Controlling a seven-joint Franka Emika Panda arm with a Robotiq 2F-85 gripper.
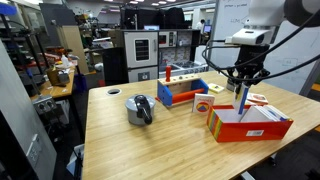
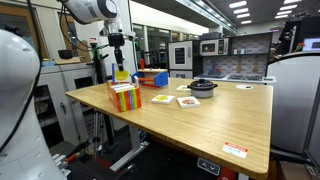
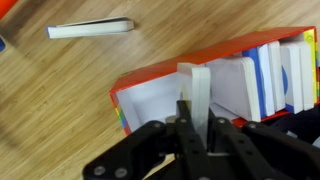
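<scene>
A thin box-like item, white along its edge in the wrist view, is held upright in my gripper, which is shut on it. From exterior view 1 the held item shows a blue face, and my gripper is over the red-edged open bin. The item's lower end reaches down to the bin's opening; whether it touches the bottom is hidden. Inside the bin, one end is an empty white space, while several thin boxes stand upright in the other. Exterior view 2 shows the item's yellow side.
Beside the bin stands a small box; in the wrist view a thin box lies apart from the bin. A silver pot and a blue-and-red rack are farther off. The table's left-front part is bare.
</scene>
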